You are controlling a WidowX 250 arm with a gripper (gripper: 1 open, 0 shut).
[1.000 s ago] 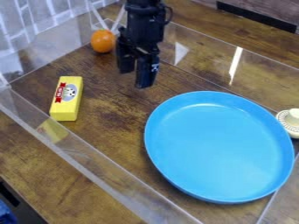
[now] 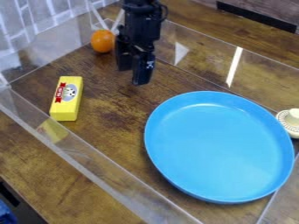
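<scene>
My black gripper (image 2: 133, 66) hangs at the top middle of the camera view, open, its two fingers pointing down over bare wooden table. An orange round object (image 2: 103, 41) sits just left of it, partly behind the arm. A yellow box (image 2: 66, 98) with a red and white label lies to the left, nearer. A large blue plate (image 2: 218, 147) fills the lower right, apart from the gripper.
The wooden table (image 2: 82, 157) has clear room at lower left and middle. Clear walls or strips border it. A cream round object (image 2: 289, 122) sits at the right edge.
My gripper has moved back, away from the camera, and slightly left, nearer the orange object. The box and plate have not moved.
</scene>
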